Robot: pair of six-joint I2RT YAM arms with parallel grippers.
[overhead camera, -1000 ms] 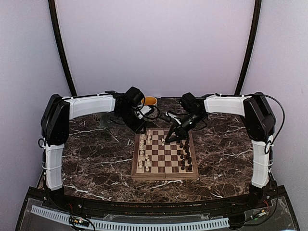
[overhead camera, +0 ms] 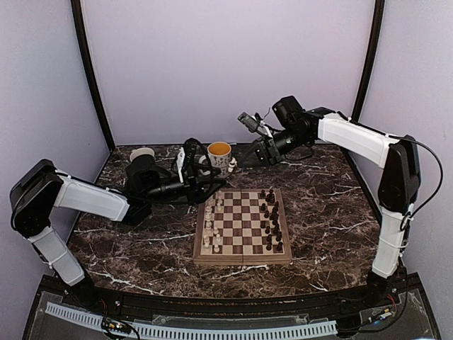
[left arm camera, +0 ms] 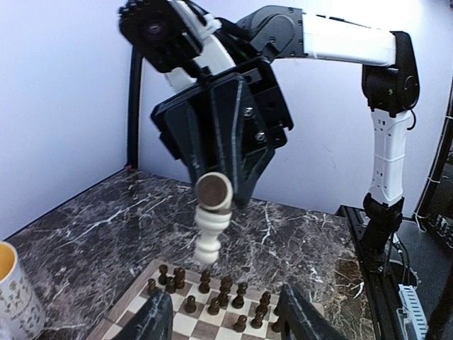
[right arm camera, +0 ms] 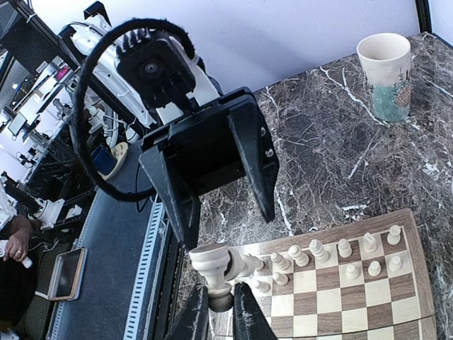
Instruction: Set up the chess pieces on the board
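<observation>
My right gripper (overhead camera: 242, 163) is shut on a white chess piece (overhead camera: 232, 165), held in the air above the board. In the left wrist view the piece (left arm camera: 209, 237) hangs below the right fingers, its dark round base towards the camera. My left gripper (overhead camera: 212, 183) stands open and empty, close by on the left; the right wrist view shows its spread fingers (right arm camera: 253, 152) just beyond the piece (right arm camera: 211, 265). On the chessboard (overhead camera: 243, 259), white pieces (overhead camera: 208, 225) stand along the left side and dark pieces (overhead camera: 274, 225) along the right. The middle squares are bare.
Behind the board stands a patterned cup (overhead camera: 220, 157) with an orange inside, close to both grippers. A second pale cup (overhead camera: 142, 151) is at the back left, partly hidden by the left arm. The marble tabletop (overhead camera: 329, 234) right of the board is clear.
Both grippers have moved up. The right one carried the white piece with it. My left arm swung outward and its gripper turned to face the right one.
</observation>
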